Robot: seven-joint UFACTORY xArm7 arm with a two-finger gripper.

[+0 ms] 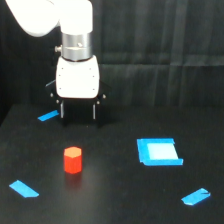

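A small red block with a hexagonal-looking outline stands on the black table, left of the middle. Above and behind it hangs my white arm's gripper, pointing down. Its two thin dark fingers are spread apart, and nothing shows between them. To the right, a white square edged with blue tape lies flat on the table, with nothing on it.
Blue tape strips mark the table at the front left, the front right and the back left. A dark curtain closes off the back. Between block and square the table is clear.
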